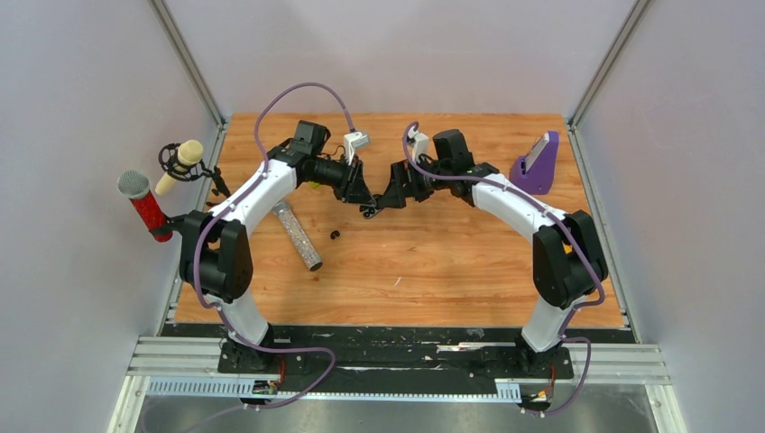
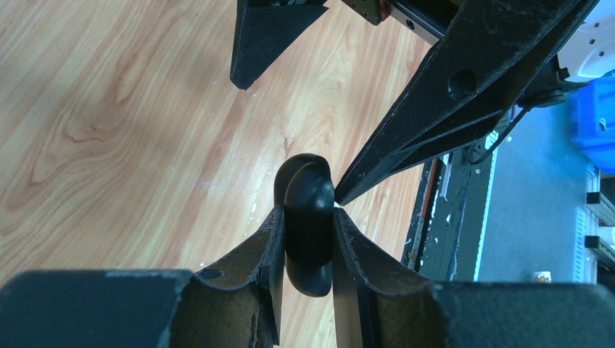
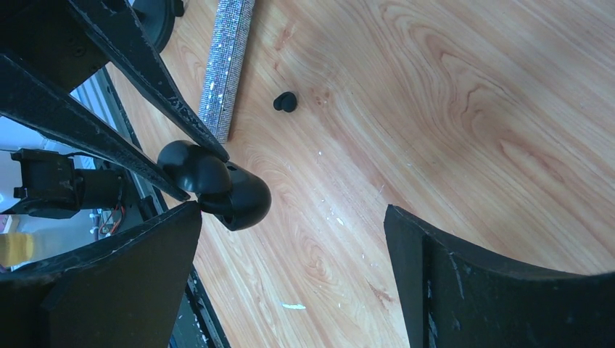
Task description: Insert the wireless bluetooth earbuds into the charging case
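The black charging case is gripped by my left gripper, which is shut on it; in the right wrist view the case (image 3: 243,203) shows beside the left fingers, with a rounded lid-like part on top. My right gripper stands open just beside the case, one finger close to it, nothing held between them. A small black earbud lies on the wooden table (image 1: 451,262).
A glittery cylinder (image 1: 298,236) lies left of the earbud. A purple stand (image 1: 536,167) with a white item is at the back right. A red microphone (image 1: 144,203) is off the left side. The front middle of the table is clear.
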